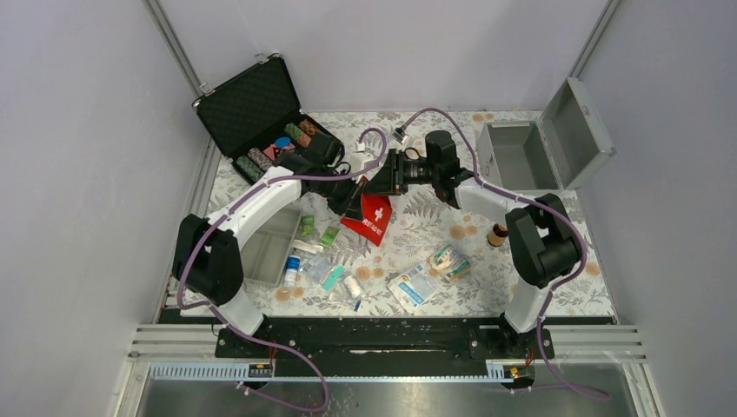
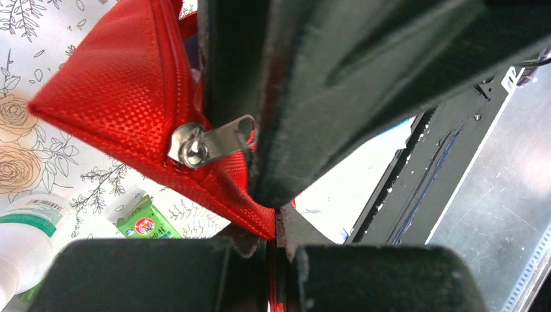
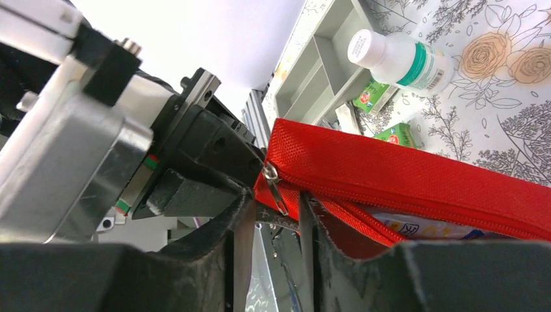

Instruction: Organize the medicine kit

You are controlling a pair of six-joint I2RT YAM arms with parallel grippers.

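A red first aid kit pouch [image 1: 372, 222] hangs between my two grippers at the middle of the table. My left gripper is shut on the red fabric. My right gripper stands part open at the pouch's zipped corner, its fingers on either side near the metal zip pull [image 3: 273, 182]. The right gripper's black body covers much of the left wrist view. Packets show inside the partly unzipped pouch in the right wrist view.
A grey compartment tray [image 1: 265, 252], a white bottle [image 3: 416, 65], small green boxes and loose packets [image 1: 414, 287] lie around. An open black case [image 1: 243, 109] is back left, an open grey box [image 1: 517, 152] right, a brown jar [image 1: 497, 234] near it.
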